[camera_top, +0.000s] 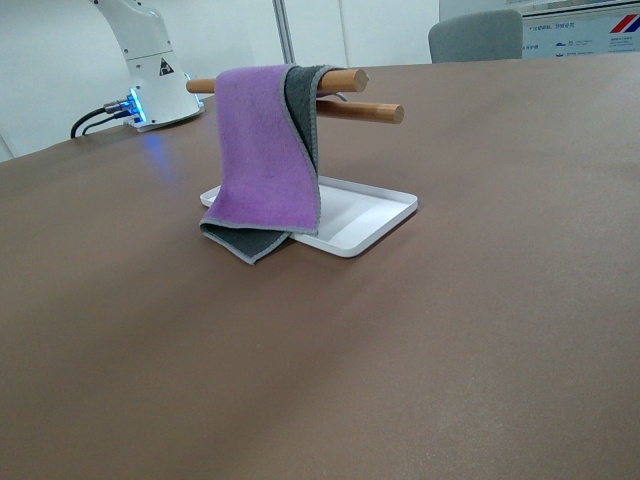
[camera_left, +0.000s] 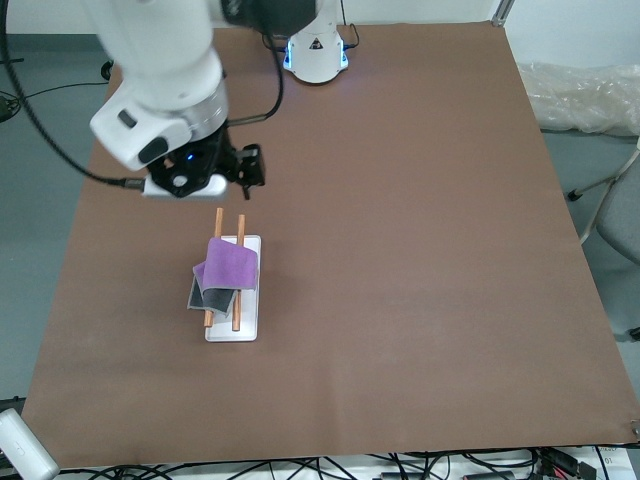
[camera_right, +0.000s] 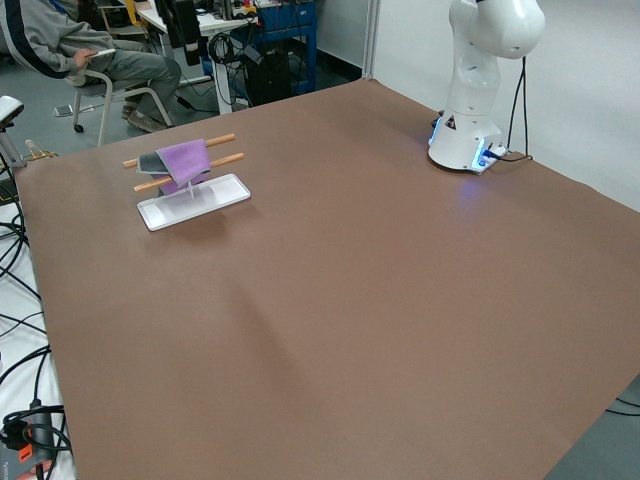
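A small wooden rack, with two rods (camera_left: 239, 314) on a white tray (camera_top: 361, 222), stands at the left of the brown table. A cloth, purple on one side and dark grey on the other, hangs draped over the rods. My gripper (camera_left: 246, 182), black and white, is raised above the table beyond the rack in the left view; whether it is open or shut I cannot tell. At the top edge of the right view a dark part of the arm shows.
The white base of my own arm (camera_left: 314, 56) stands at the far edge. The rest of the tabletop (camera_right: 350, 320) is clear. Cables lie along the near edge, and a person (camera_right: 140, 75) sits beyond the table in the right view.
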